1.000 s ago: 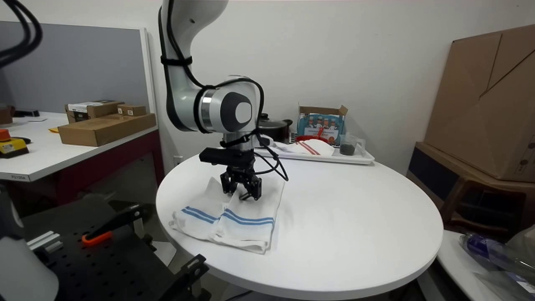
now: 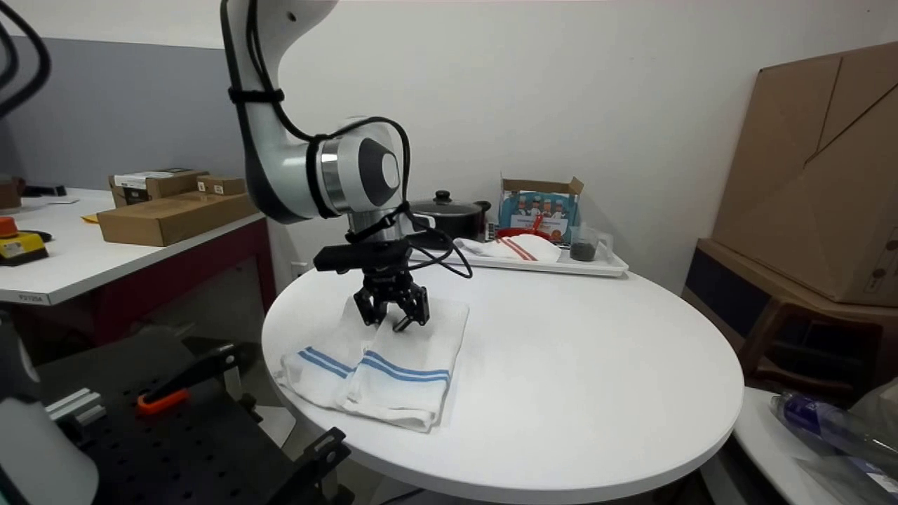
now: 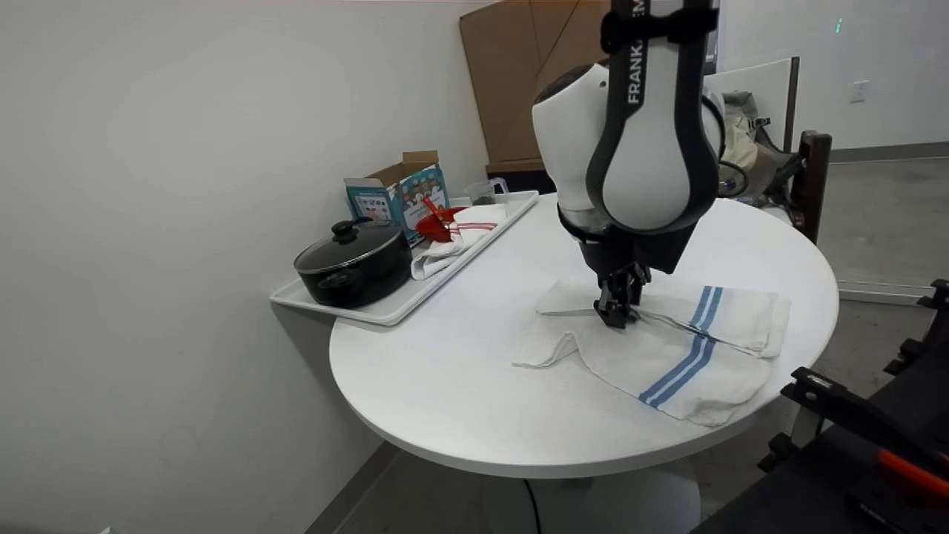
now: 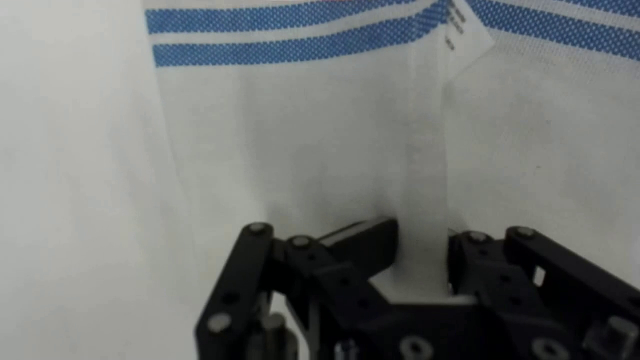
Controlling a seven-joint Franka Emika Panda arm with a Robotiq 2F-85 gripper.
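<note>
A white towel with blue stripes (image 2: 402, 373) lies spread and partly folded on the left part of the round white table. My gripper (image 2: 392, 318) points down over its far part, low against the cloth. In the wrist view, a raised ridge of the towel (image 4: 423, 180) runs between the fingers, and the gripper is shut on it. A printed tag (image 4: 466, 39) shows at the stripes. From the second exterior side, the towel (image 3: 685, 347) has a lifted fold and a curled near corner. The exact pinch point is partly hidden by the fingers.
Along the wall a white tray (image 3: 391, 311) holds a black lidded pot (image 3: 351, 267), a red bowl (image 3: 433, 230), a red-striped cloth (image 3: 471, 227) and a clear cup (image 2: 583, 244). An open box (image 2: 537, 210) stands there too. The table's right side is bare.
The arm and gripper have shifted left in the first exterior view. The towel has slid slightly left and toward the near table edge with them.
</note>
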